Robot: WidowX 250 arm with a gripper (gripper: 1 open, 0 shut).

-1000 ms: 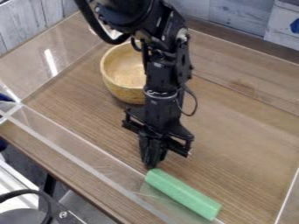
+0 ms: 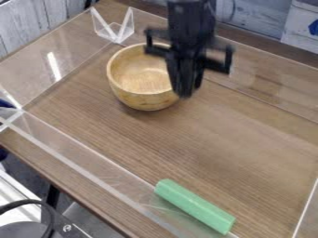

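My black gripper [image 2: 187, 84] is raised at the upper middle, fingertips pointing down just right of a yellow wooden bowl [image 2: 139, 76]; whether it is open or shut is hard to tell at this angle. A green bar [image 2: 194, 205] lies on the wooden table [image 2: 248, 149] at the bottom, well apart from the gripper.
A clear plastic piece [image 2: 113, 26] stands at the upper left behind the bowl. Black cables lie at the lower left beside the table's edge. The centre and right of the table are clear.
The arm has risen and moved back, away from the green bar toward the far side of the table. The green bar and bowl have stayed in place.
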